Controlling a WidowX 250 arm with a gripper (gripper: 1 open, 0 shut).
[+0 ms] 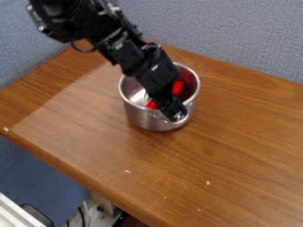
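Note:
A steel pot point(137, 111) stands on the wooden table point(236, 151), with a red object point(179, 87) inside it, partly hidden by the arm. My black gripper point(172, 110) reaches down from the upper left into the pot, its tip at the front right part of the pot near the rim. What it is shut on, if anything, is hard to see; the fingertips are dark and small.
The table is clear to the right and in front of the pot. Grey padded walls stand behind and at the left. Beyond the table's front left edge is a drop with cables.

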